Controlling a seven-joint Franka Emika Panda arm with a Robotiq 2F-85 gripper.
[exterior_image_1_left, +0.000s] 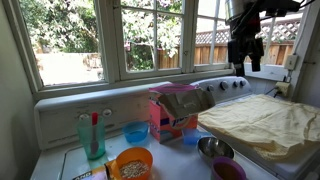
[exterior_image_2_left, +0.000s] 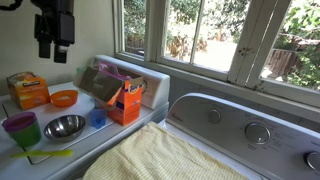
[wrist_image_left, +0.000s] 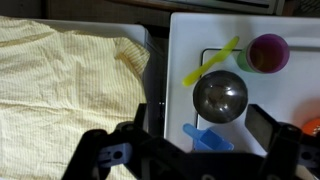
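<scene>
My gripper hangs high above the appliance tops, its fingers spread with nothing between them. In exterior view 2 the same gripper is at the upper left, well clear of everything below. Looking down in the wrist view, a metal bowl lies on the white surface ahead of the fingers. A blue scoop is between bowl and gripper, partly hidden by it. Beyond stand a purple-and-green cup and a yellow-green utensil. A pale yellow cloth covers the neighbouring washer top.
An orange cardboard box stands near the back panel. Close to it are an orange bowl with pale contents, a blue bowl and a tall green cup. A gap separates the two appliances. Windows line the back.
</scene>
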